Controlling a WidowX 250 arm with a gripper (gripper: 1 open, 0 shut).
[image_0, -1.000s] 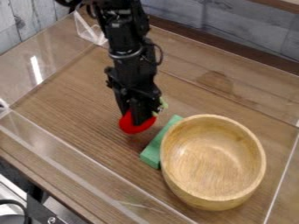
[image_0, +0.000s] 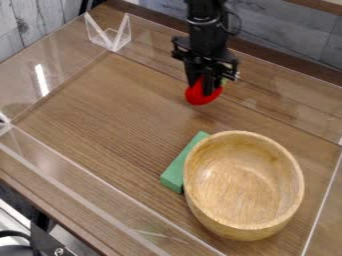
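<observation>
My gripper (image_0: 203, 80), black, hangs at the upper middle of the camera view, shut on a red object (image_0: 203, 92) that it partly hides. A green block (image_0: 181, 165) lies on the wooden table at the lower middle, against the left side of a large tan bowl (image_0: 243, 185) at the lower right.
A clear plastic container (image_0: 110, 32) stands at the top left. The middle and left of the table (image_0: 94, 130) are bare, as is the area at the right behind the bowl.
My gripper has moved away toward the back of the table with the red object, from near the green block to the upper middle. The bowl and green block have stayed put.
</observation>
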